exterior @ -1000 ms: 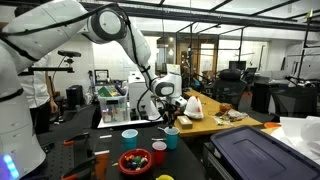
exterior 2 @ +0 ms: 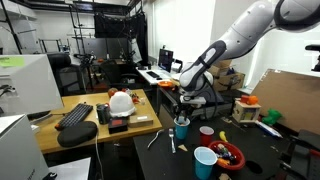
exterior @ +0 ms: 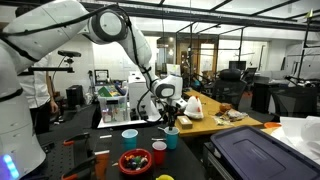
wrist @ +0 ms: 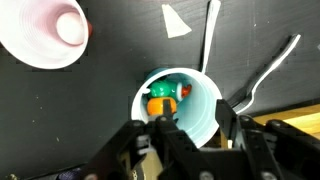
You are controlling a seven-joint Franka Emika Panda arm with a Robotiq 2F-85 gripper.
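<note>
My gripper hangs over a blue cup (wrist: 203, 106), its fingers set apart across the near part of the opening. A green item (wrist: 167, 89) and an orange one (wrist: 184, 91) lie inside the cup. Both exterior views show this blue cup (exterior: 172, 139) (exterior 2: 181, 131) standing on the dark table just below the gripper. Nothing shows held between the fingers. Whether the fingertips reach below the rim is hard to make out.
Close by stand a second blue cup (exterior: 130, 139), a red cup (exterior: 159, 154) and a red bowl (exterior: 134, 172). A fork (wrist: 268, 76) and another slim utensil (wrist: 210, 35) lie beside the cup in the wrist view. A wooden surface (exterior: 212, 124) adjoins the dark table.
The arm has shifted only slightly around the blue cup. The cups and bowl stay where they were.
</note>
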